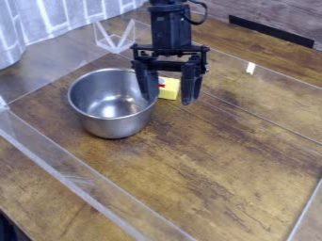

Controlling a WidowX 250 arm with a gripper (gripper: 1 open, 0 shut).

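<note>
A steel pot (pixel 111 104) stands on the wooden table at left of centre. Just right of it is a small yellow block (pixel 169 88) with a red mark, partly hidden behind my black gripper (pixel 169 92). The gripper is open, its fingers hanging over and around the area between the pot's right rim and the block.
The wooden table (pixel 214 179) is clear at the front and right. Transparent panels edge it at left and right. A clear plastic piece (pixel 113 38) and a pale curtain are at the back left.
</note>
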